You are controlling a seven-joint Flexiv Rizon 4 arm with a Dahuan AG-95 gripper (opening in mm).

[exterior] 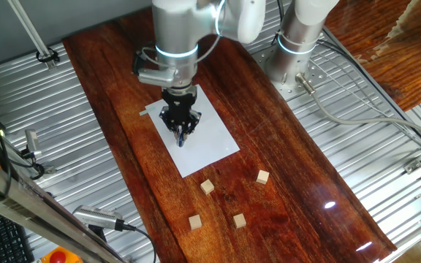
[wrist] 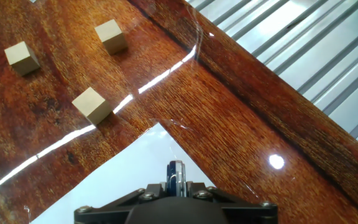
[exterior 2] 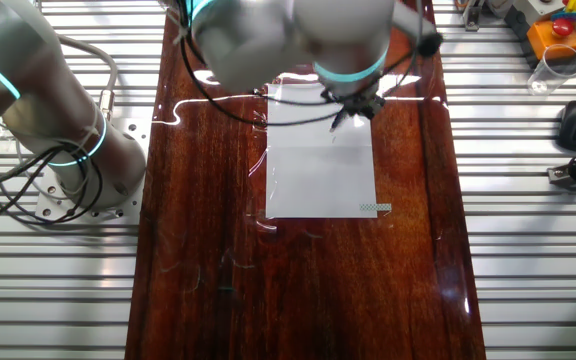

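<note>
A white sheet of paper (exterior: 207,142) lies on the dark wooden table. Over it, my gripper (exterior: 180,136) points down, its fingers close together. In the wrist view a narrow, dark blue and silvery object (wrist: 176,177) stands at the fingertips, and the gripper appears shut on it. Exterior view 2 shows a bluish bit of it (exterior 2: 339,119) above the sheet (exterior 2: 320,180), below the blurred arm. Its lower tip is hidden, so contact with the paper cannot be told. No clear mark shows on the visible paper.
Several small wooden cubes lie beyond the sheet, including a near one (exterior: 207,186) and a right one (exterior: 262,177). A small patterned strip (exterior 2: 375,207) sits at one paper corner. The wooden table (exterior 2: 268,300) is otherwise bare on that side.
</note>
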